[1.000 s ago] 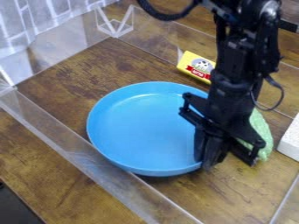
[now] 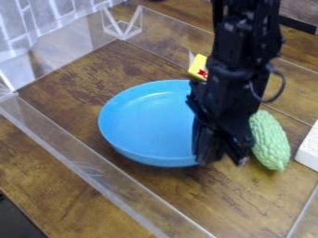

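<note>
The black gripper (image 2: pixel 214 139) reaches down from the top right over the right part of a blue oval dish (image 2: pixel 137 121), hiding that part of it. The gripper looks blurred, and its fingertips are low by the dish's right rim; the dish is held in it by that rim.
A green textured object (image 2: pixel 272 143) lies right of the gripper. A yellow and red package (image 2: pixel 198 67) sits behind the arm. A white item (image 2: pixel 302 147) is at the right edge. Clear plastic walls border the wooden floor (image 2: pixel 74 79), also at the left.
Over the last second the gripper has moved a little left and up from the dish's front right. The blue dish has shifted slightly.
</note>
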